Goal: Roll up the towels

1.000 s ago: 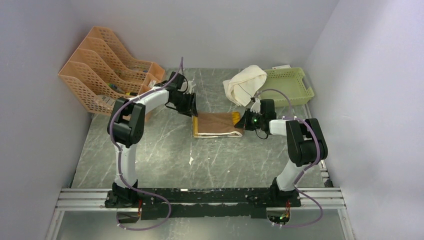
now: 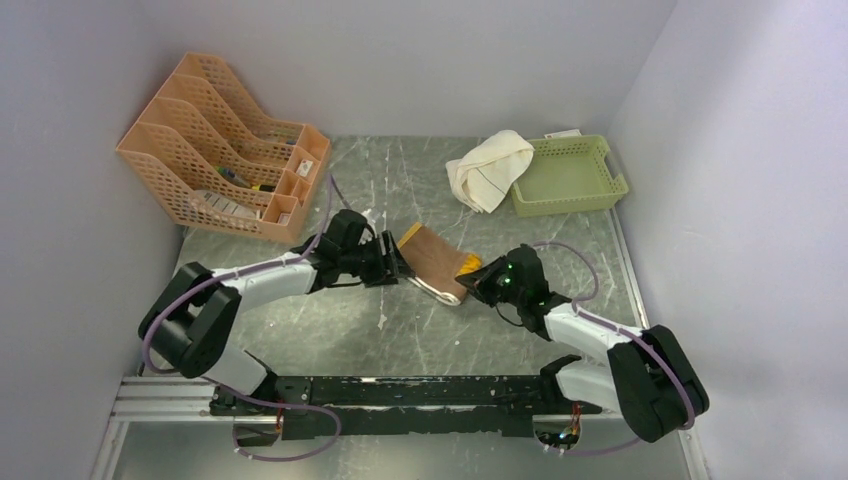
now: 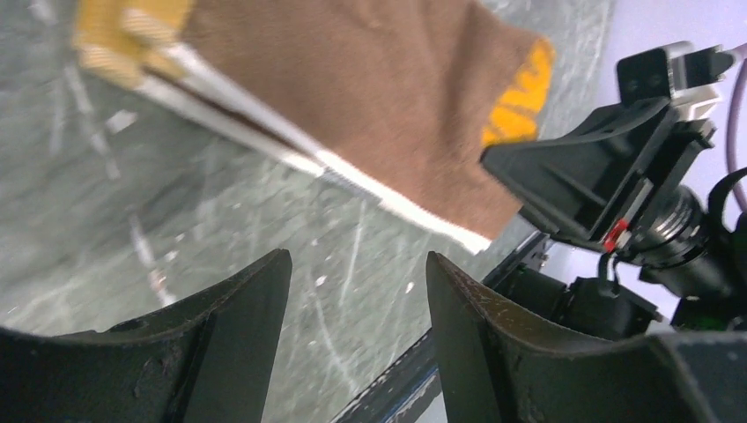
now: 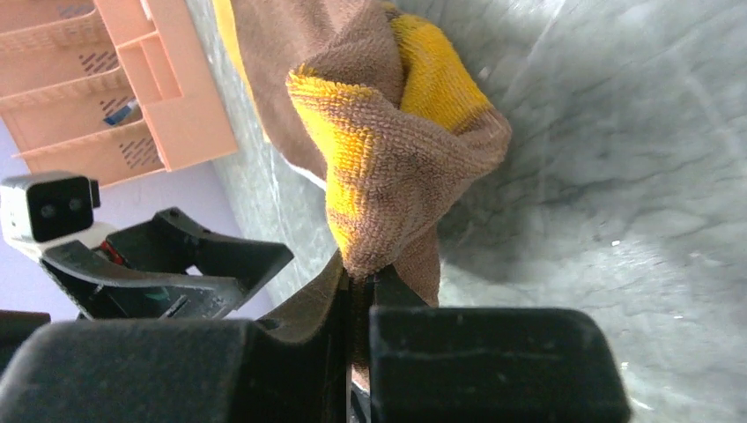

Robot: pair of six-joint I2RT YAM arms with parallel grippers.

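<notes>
A folded brown towel with yellow end bands and white edges lies slanted in the middle of the table. Its right end is bunched up in my right gripper, which is shut on the cloth. At the towel's left side is my left gripper. Seen from the left wrist, the left gripper has its fingers apart over bare table, with the towel's white edge ahead of them and nothing between.
A cream towel rests against a green basket at the back right. Toward the back left stands an orange compartment rack holding small items. Bare table lies in front of the brown towel.
The right gripper has come forward and left, its end of the towel with it, so the towel now lies slanted. My left gripper has swung from the back down to the towel's left side.
</notes>
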